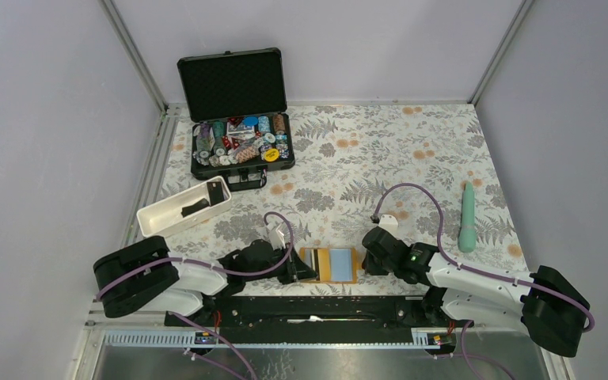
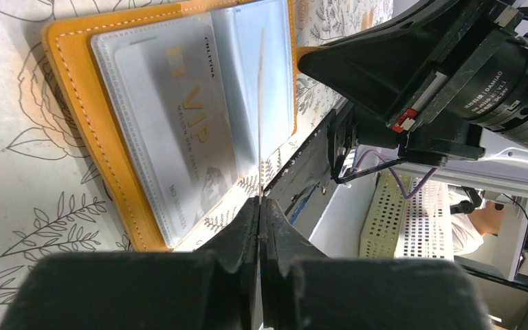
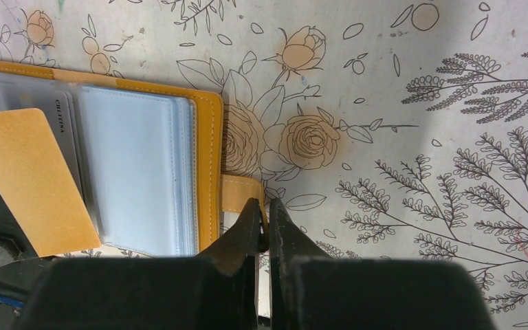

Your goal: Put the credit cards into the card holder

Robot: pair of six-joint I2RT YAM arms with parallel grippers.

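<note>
The tan card holder [image 1: 355,277] lies open on the table near its front edge, with pale blue clear sleeves [image 3: 134,165]. A silvery VIP card [image 2: 179,117] sits in one side of it. My left gripper is shut on a yellow card with a black stripe [image 3: 41,179]. That card stands above the holder, seen edge-on as a thin line in the left wrist view and broadside in the right wrist view. At the holder's right side, my right gripper is shut on its small tan strap [image 3: 240,193].
A white tray [image 1: 158,218] with dark items stands at the left. Behind it is an open black case [image 1: 233,83] of poker chips. A green tapered object [image 1: 467,218] lies at the far right. The table's middle is clear.
</note>
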